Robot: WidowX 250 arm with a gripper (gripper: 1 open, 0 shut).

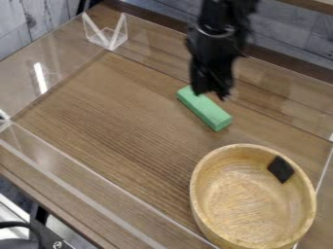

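Note:
A green block (204, 110) lies on the wooden table (104, 126), right of centre. My black gripper (207, 80) hangs just above and behind the block, overlapping its back part in the view, its fingers shut with nothing visible between them. A round cream bowl (247, 209) sits at the lower right, with a black block (278, 170) at its right rim.
A clear plastic object (107, 31) stands at the back left. Cables lie at the lower left edge. The left and middle of the table are otherwise clear.

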